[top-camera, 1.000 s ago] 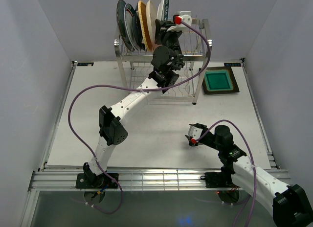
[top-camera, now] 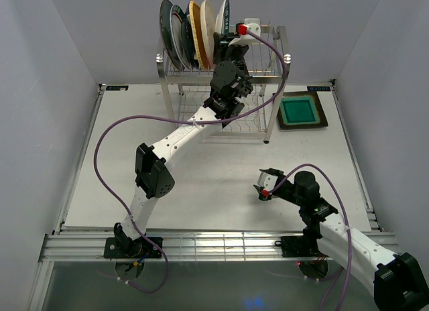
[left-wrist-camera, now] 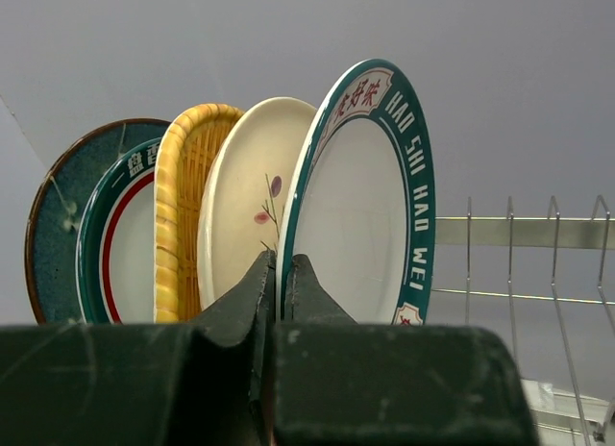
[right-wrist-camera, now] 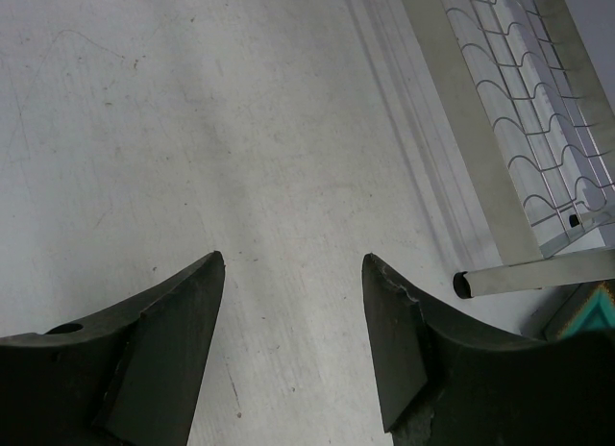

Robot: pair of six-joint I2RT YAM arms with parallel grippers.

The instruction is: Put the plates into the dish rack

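Observation:
The upper tier of the dish rack (top-camera: 281,59) holds several upright plates: a blue-brown one (left-wrist-camera: 53,235), a green-rimmed one (left-wrist-camera: 96,254), a yellow basket-like one (left-wrist-camera: 173,215), a cream one (left-wrist-camera: 235,206) and a green-lettered white plate (left-wrist-camera: 370,206). My left gripper is shut on the green-lettered plate's near edge, at the right end of the row. My right gripper is low over the bare table at the right front, fingers apart with nothing between them.
A dark square tray with a green centre (top-camera: 298,110) lies right of the rack. The table (top-camera: 120,157) is mostly bare. Free slots show right of the plates.
Over the last second the green-lettered plate and my left gripper have shifted slightly, the plate sitting a little lower in the top view. The right arm looks still.

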